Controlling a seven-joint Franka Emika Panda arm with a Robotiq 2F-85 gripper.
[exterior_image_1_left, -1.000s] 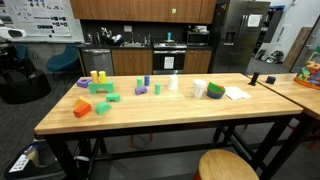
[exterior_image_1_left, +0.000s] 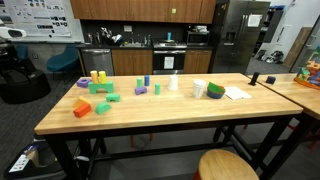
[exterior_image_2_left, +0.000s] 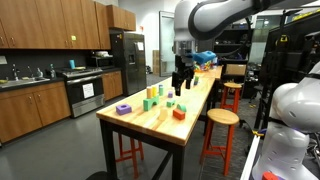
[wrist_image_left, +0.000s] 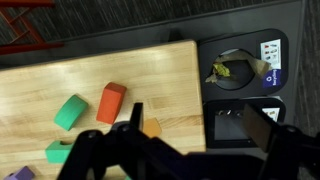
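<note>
My gripper stands open in the wrist view, its dark fingers wide apart and nothing between them. In exterior view 2 the gripper (exterior_image_2_left: 182, 85) hangs in the air above the near end of the wooden table. A red block (wrist_image_left: 111, 102) lies on the tabletop, left of the fingers. Green blocks (wrist_image_left: 71, 112) are farther left, with a purple block (wrist_image_left: 20, 173) in the corner. An orange piece (wrist_image_left: 151, 127) is partly hidden by the left finger. Exterior view 1 has the red block (exterior_image_1_left: 82, 109) near the table's left end.
Yellow pieces, more blocks, a white container (exterior_image_1_left: 199, 87) and a green bowl (exterior_image_1_left: 215, 90) stand along the table (exterior_image_1_left: 190, 108). Its front middle is bare. Beyond the table's end is a black bin (wrist_image_left: 240, 60) holding scraps. Stools (exterior_image_1_left: 225, 166) stand alongside.
</note>
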